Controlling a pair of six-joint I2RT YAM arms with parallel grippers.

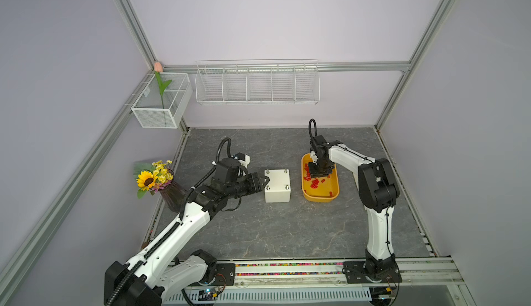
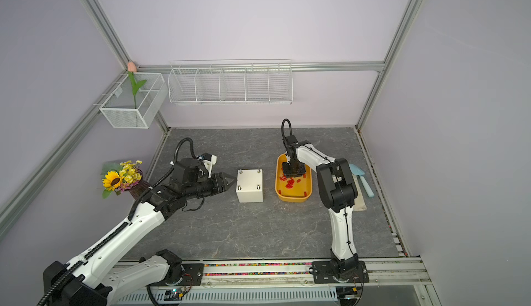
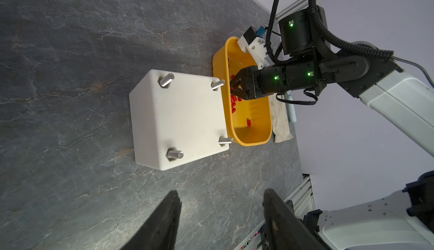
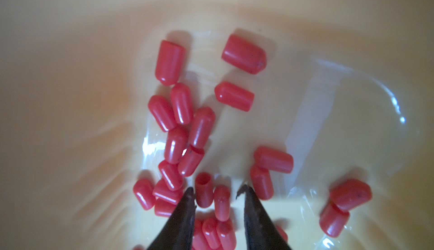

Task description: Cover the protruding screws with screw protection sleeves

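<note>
A white block [image 3: 189, 119] carries four upright bare metal screws, one a near screw [image 3: 175, 154], in the middle of the table. My left gripper is open just left of the block, nothing between its fingers. An orange bin [image 1: 326, 194] right of the block holds many loose red sleeves [image 4: 244, 53]. My right gripper is down in the bin, fingers apart on either side of a couple of sleeves [image 4: 222, 204]; whether it touches them I cannot tell.
A flower vase [image 1: 171, 195] stands at the left, with wire baskets [image 1: 257, 84] on the back wall. A beige cloth [image 2: 358, 201] and a pale blue tool [image 2: 366, 187] lie right of the bin. The front table is clear.
</note>
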